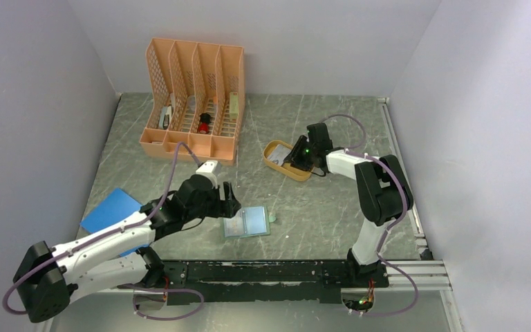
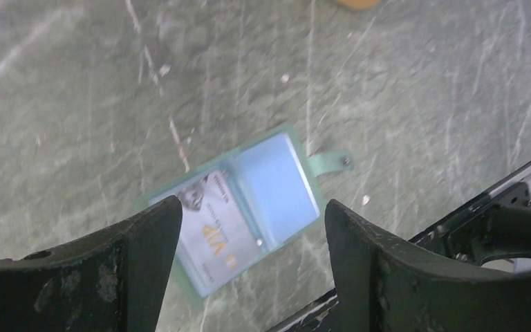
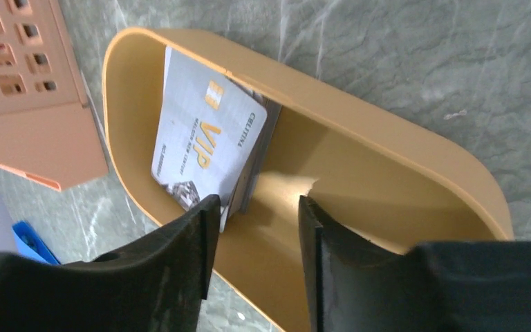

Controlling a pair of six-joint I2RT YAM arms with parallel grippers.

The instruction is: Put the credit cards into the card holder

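White VIP cards [image 3: 204,131] lean in a stack against one end of the tan oval tray [image 3: 359,111]. Over that tray my right gripper is part open, one fingertip close by the lower edge of the front card; whether it touches, I cannot tell. Nothing shows between its fingers. The card holder [image 2: 280,183] lies spread on the table, green-edged, with a VIP card [image 2: 218,228] in its left half and a plain pale blue right half. My left gripper is open and empty above it.
An orange divided rack [image 1: 231,149] with several small items stands at the back left. A blue sheet [image 1: 113,211] lies partly under the left arm. Clear table separates the tray from the card holder.
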